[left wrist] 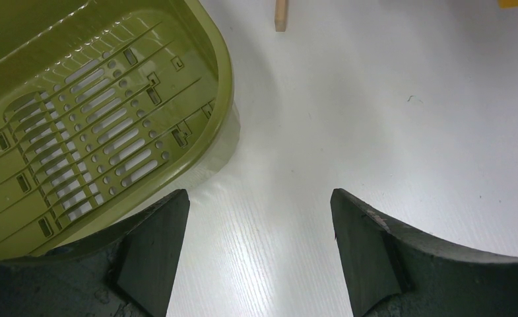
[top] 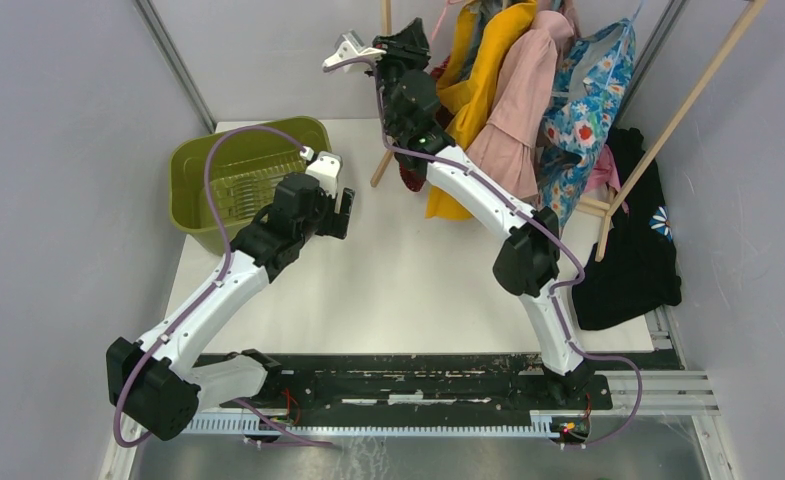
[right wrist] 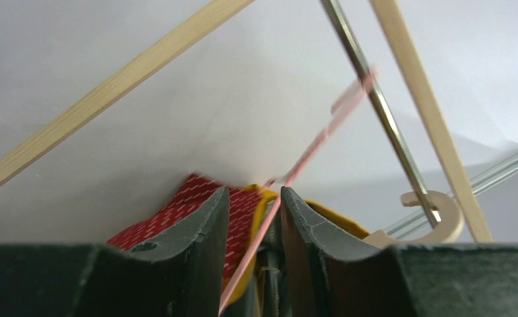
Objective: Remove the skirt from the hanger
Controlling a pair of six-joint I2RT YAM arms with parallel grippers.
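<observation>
In the top view, garments hang on a wooden rack: a red dotted one, a yellow one (top: pixel 498 70), a pink one (top: pixel 513 120) and a blue floral one (top: pixel 588 95). My right gripper is raised at the rack's left end; its fingers are partly apart around a pink hanger (right wrist: pixel 315 145), blurred, with red dotted fabric (right wrist: pixel 157 221) hanging behind. Whether it grips the hanger is unclear. My left gripper stands open and empty over the table, beside a green basket (left wrist: pixel 203 53).
A wooden post (top: pixel 708 80) slants down at the right. Dark cloth (top: pixel 628 280) lies on the table's right side. The middle of the white table (top: pixel 388 290) is clear. The rack's metal rail (right wrist: pixel 388 125) runs above the hanger.
</observation>
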